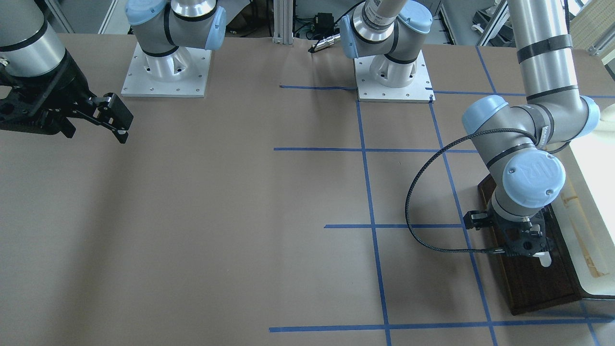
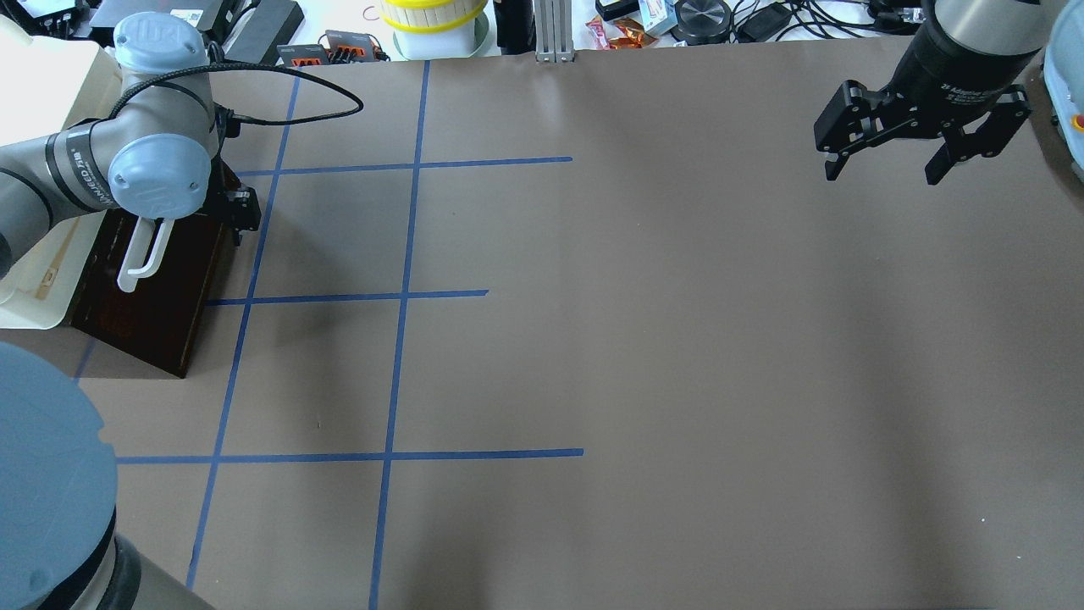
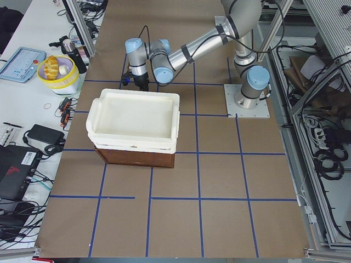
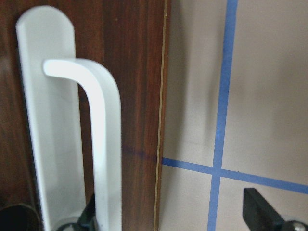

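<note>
My gripper (image 1: 507,228) hangs at the side of a dark wooden box (image 1: 536,282) that carries a cream bin (image 3: 133,118) on top. In the wrist view a white handle (image 4: 108,144) on the wooden panel (image 4: 139,57) fills the left; one black fingertip (image 4: 88,216) sits at the handle's lower part, partly hidden, while the other fingertip (image 4: 255,209) stands well to the right over the taped table surface. The gripper is open.
Another arm's black gripper (image 2: 920,137) hangs at the opposite side. The two arms' bases (image 1: 398,86) stand at the back. The taped table surface (image 1: 230,219) between them is clear.
</note>
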